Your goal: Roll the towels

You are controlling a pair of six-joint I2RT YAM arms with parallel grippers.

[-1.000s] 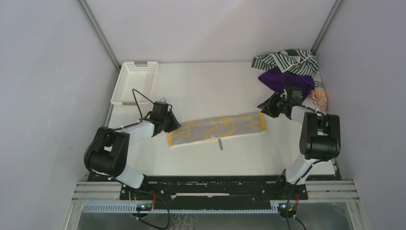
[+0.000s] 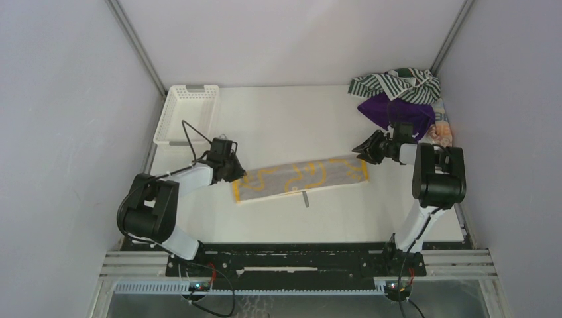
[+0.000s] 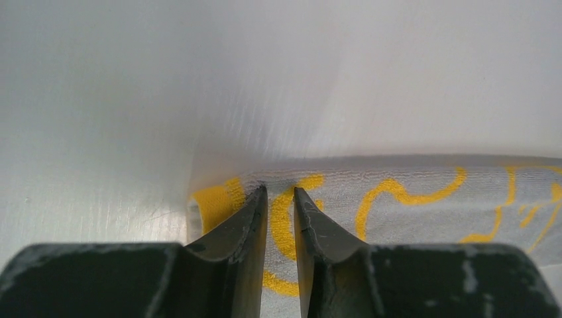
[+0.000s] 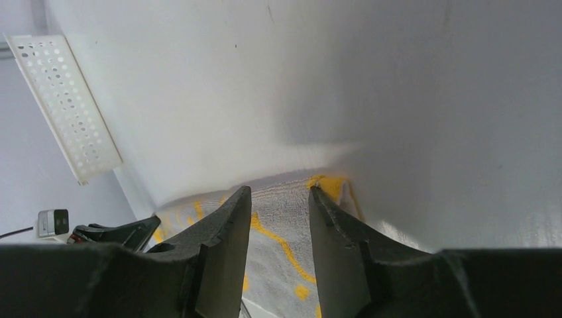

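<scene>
A grey towel with yellow patterns (image 2: 298, 179) lies folded into a long strip across the table's middle. At its left end, my left gripper has its fingertips close together at the upper folded edge, where a bit of yellow-and-grey cloth appears pinched. My right gripper is open at the towel's right upper corner, with the folded edge (image 4: 285, 192) below and between its fingertips.
A white basket (image 2: 171, 116) stands at the back left. A pile of striped (image 2: 404, 83), purple (image 2: 378, 109) and patterned towels lies at the back right. The table behind and in front of the strip is mostly clear.
Both grippers have shifted only slightly around the towel's ends over the last second. The towel looks unchanged.
</scene>
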